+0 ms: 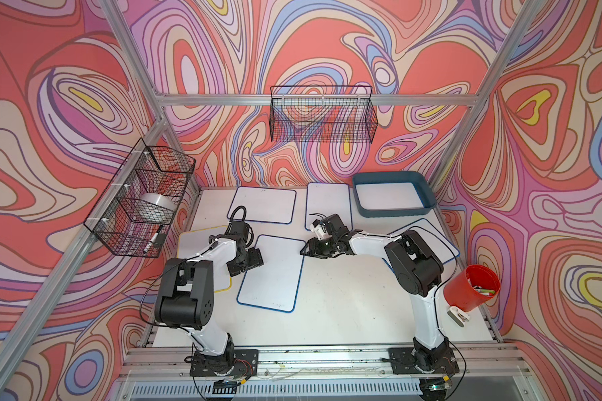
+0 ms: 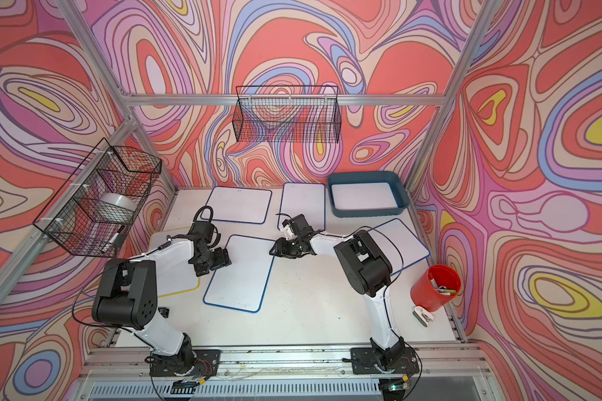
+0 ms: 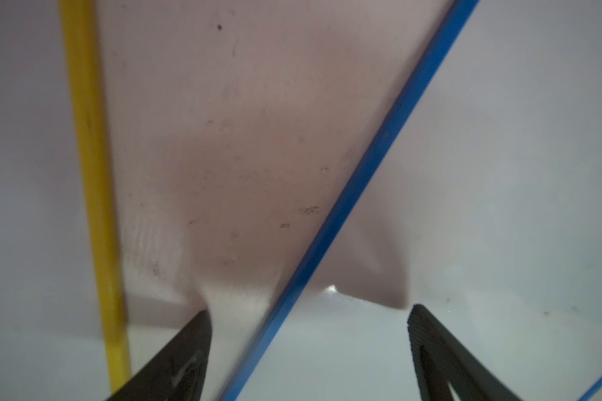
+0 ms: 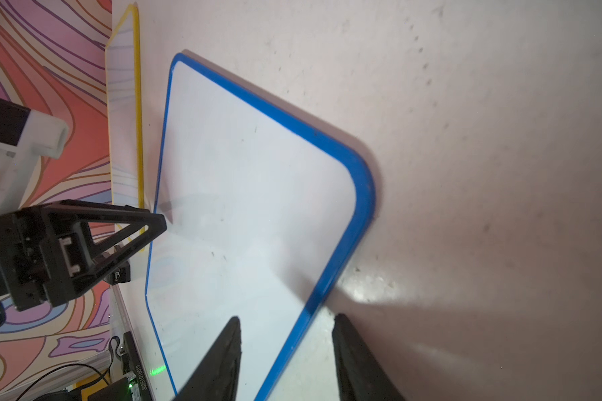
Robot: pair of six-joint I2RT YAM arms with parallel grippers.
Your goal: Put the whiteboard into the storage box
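Observation:
A white whiteboard (image 1: 272, 277) with a blue rim lies flat on the table between both arms. My left gripper (image 1: 245, 261) is at its left edge, fingers spread to either side of the blue rim in the left wrist view; nothing is held between the fingers. On the board's right edge, my right gripper stands open, its two fingers straddling the rim with a gap. The dark teal storage box (image 1: 394, 212) is at the back right, with a white board (image 1: 388, 195) visible inside it.
Other blue-rimmed boards lie at the back left (image 1: 264, 204), back middle (image 1: 328, 200) and right (image 1: 431, 240). A yellow-rimmed board (image 1: 197, 244) lies under the left arm. A red bucket (image 1: 471, 287) stands at the right. The front middle of the table is bare.

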